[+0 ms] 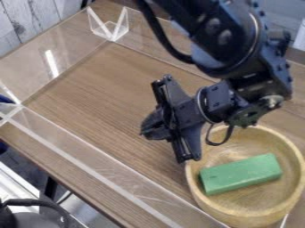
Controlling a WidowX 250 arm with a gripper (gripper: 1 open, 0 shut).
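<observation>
My gripper (168,125) hangs low over the wooden floor of the work area, just left of a round tan bowl. Its black fingers point down and left; they overlap in this view, so how far apart they stand is unclear, and I see no object clearly between them. In the bowl (272,199) lies a green rectangular block (241,174), near the bottom right.
The bare wooden surface (89,107) is clear to the left and in front of the gripper. Clear plastic edges run along the left and lower left, with dark equipment (27,215) in the bottom left corner.
</observation>
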